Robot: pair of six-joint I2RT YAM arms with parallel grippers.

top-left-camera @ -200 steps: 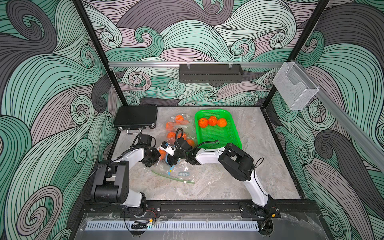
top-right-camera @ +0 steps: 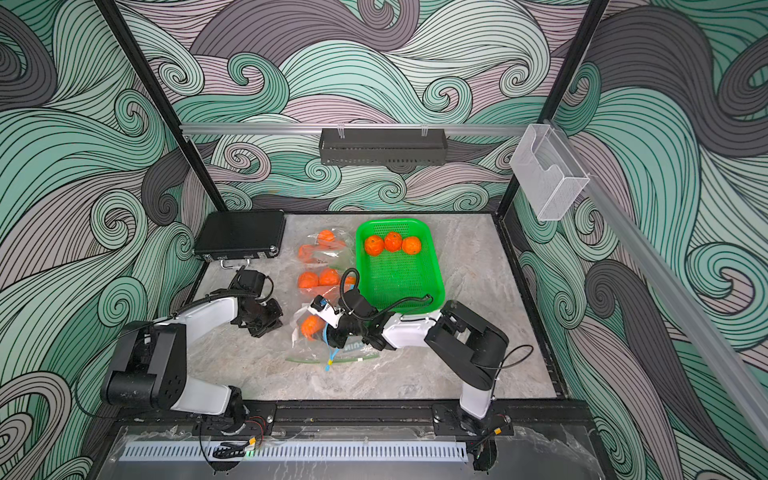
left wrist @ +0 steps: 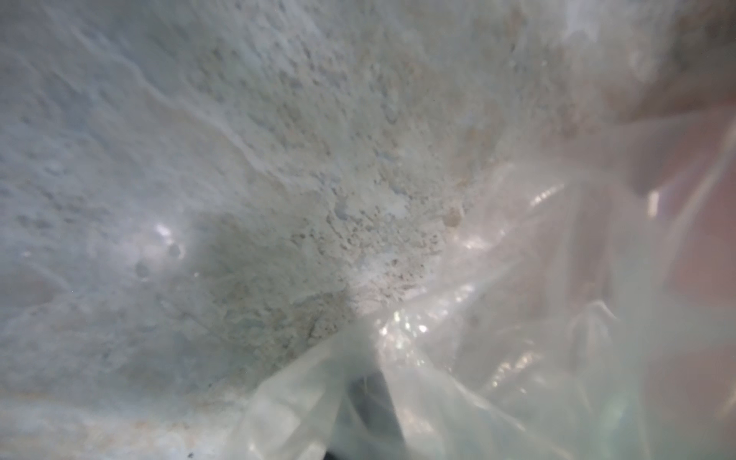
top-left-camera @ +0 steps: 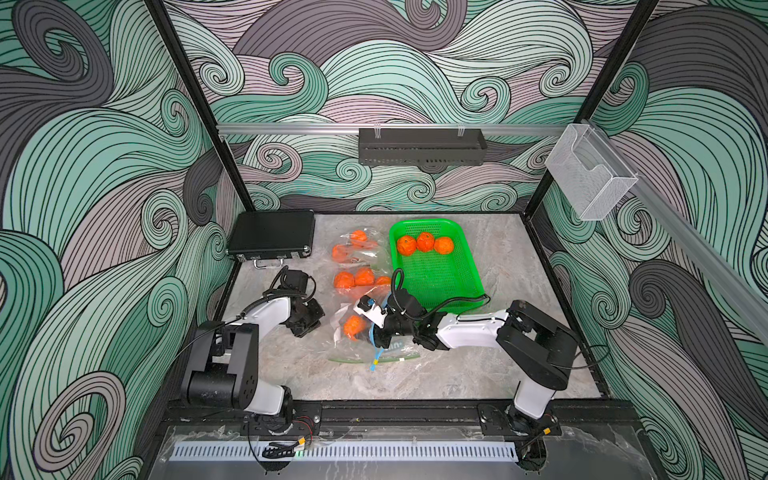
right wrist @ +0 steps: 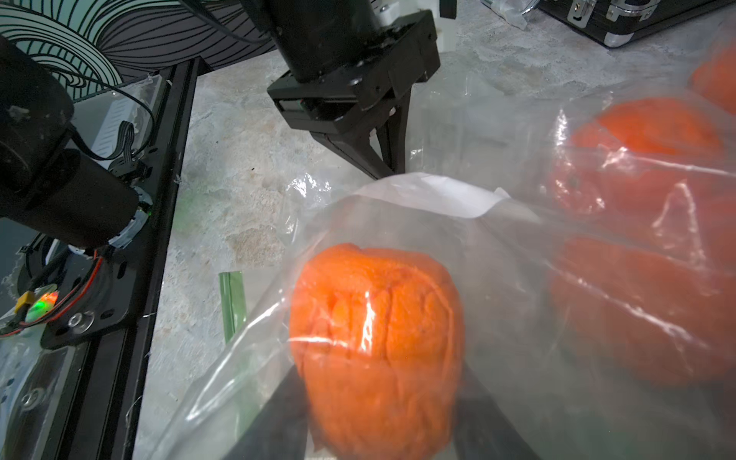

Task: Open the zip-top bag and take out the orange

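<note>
A clear zip top bag, its green zip strip toward the front, lies mid-table with several oranges in it. My right gripper is shut on one orange. Bag film covers that orange in the right wrist view and blurs the fingers at its sides. More oranges sit under film behind. At the bag's left stands my left gripper, its fingers shut, with film touching their tips. Film drapes over a dark finger in the left wrist view; whether it is pinched cannot be told.
A green basket holding three oranges stands behind the right arm. Behind the bag is more plastic with oranges. A black case occupies the back left corner. Bare table shows at the front and far right.
My right gripper has moved right and slightly forward with the orange. The bag's front and green strip have shifted right too, and film now spans the wider gap from the nearly still left gripper.
</note>
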